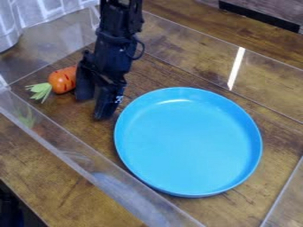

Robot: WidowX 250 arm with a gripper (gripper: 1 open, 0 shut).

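My black gripper (98, 92) hangs low over the wooden table at the upper left, its fingers open and spread. An orange carrot toy (62, 81) with pale green leaves lies just left of it, partly behind the fingers; I cannot tell whether they touch. A large blue plate (187, 140) fills the lower right, close to the gripper's right finger.
A clear plastic barrier (89, 168) runs along the left and bottom. A pale object (18, 22) stands at the top left corner. Bare table (201, 53) lies behind and right of the plate.
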